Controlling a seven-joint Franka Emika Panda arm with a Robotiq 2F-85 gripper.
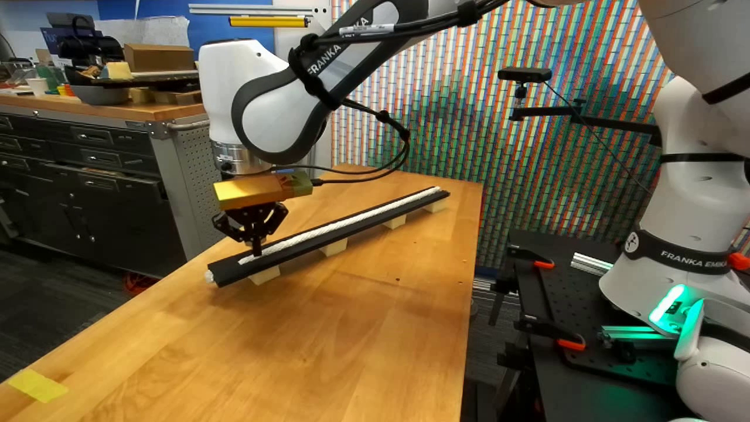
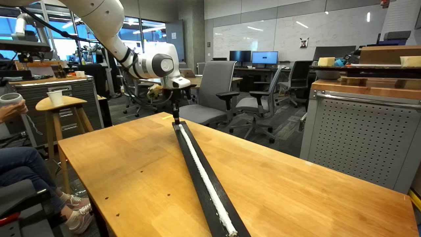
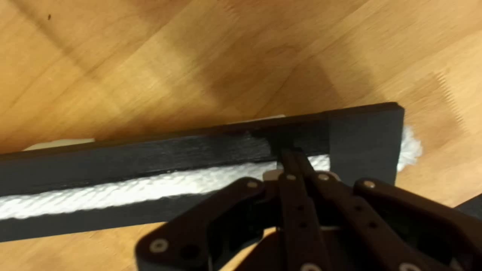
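Observation:
A white rope (image 3: 131,190) lies lengthwise along a long black channel (image 1: 337,228), set in its groove. One frayed rope end (image 3: 409,146) pokes out past the channel's near end, beyond a black band that covers the rope there. My gripper points down at the channel close to that end, its fingers shut together. The fingertips reach the rope in the wrist view; nothing clearly shows between them, and whether they touch the rope I cannot tell. In exterior view 2 the gripper (image 2: 176,120) stands at the channel's far end.
Several pale blocks (image 1: 334,247) hold the channel up off the wooden table (image 1: 337,337). Yellow tape (image 1: 38,384) marks a table corner. Both sides of the channel are bare. Chairs (image 2: 215,91) stand past the table's edge, and a seated person is at the left.

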